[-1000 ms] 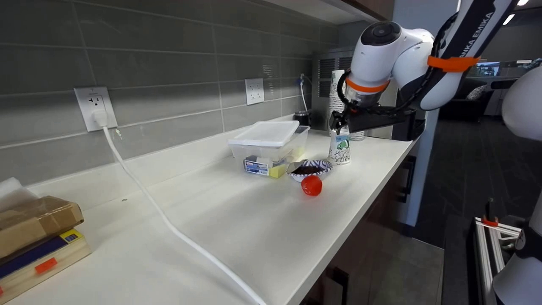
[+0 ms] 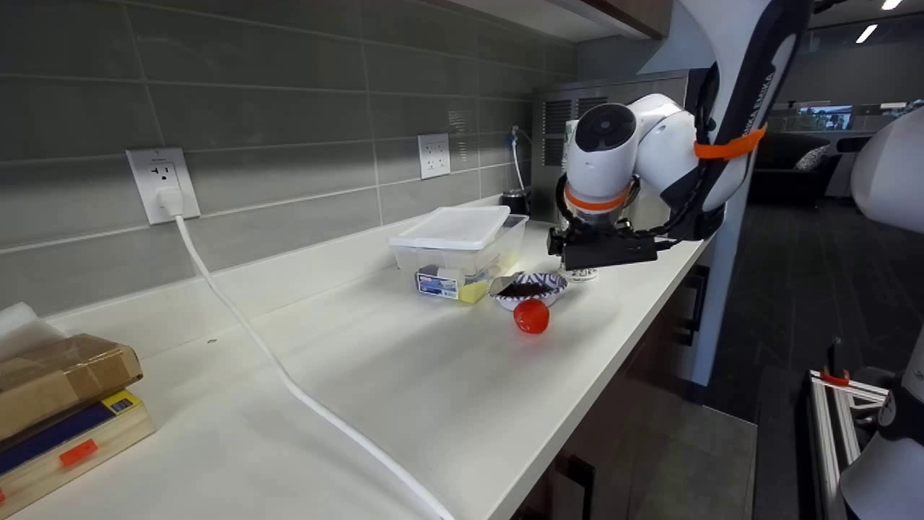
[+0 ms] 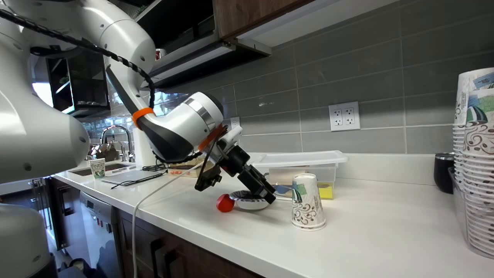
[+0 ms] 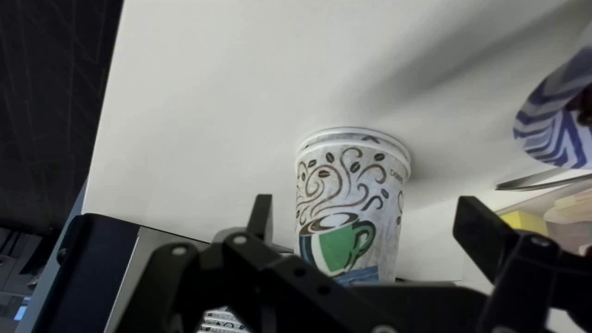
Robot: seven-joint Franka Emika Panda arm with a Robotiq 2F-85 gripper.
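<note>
An upside-down paper cup (image 3: pixel 307 204) with a coffee-mug print stands on the counter; its rims look doubled, as of stacked cups. In the wrist view the cup (image 4: pixel 348 205) shows between the two spread fingers of my gripper, touching neither as far as I can tell. From the second exterior view, my gripper (image 3: pixel 238 190) is tilted down toward the cup, above the patterned bowl. The bowl (image 3: pixel 250 202), blue and white with dark contents, sits beside a round red object (image 3: pixel 225 203). In the first exterior view my arm hides most of the cup.
A clear lidded bin (image 2: pixel 459 247) stands by the wall behind the bowl (image 2: pixel 525 299), which has a utensil on its edge. A tall stack of cups (image 3: pixel 479 162) is at the far right. Bare counter (image 3: pixel 384 222) lies between. A white cable (image 2: pixel 294 381) crosses the counter.
The arm has come lower and a little left in the first exterior view, and now covers much of the cup. The bowl, red object and bin have not moved.
</note>
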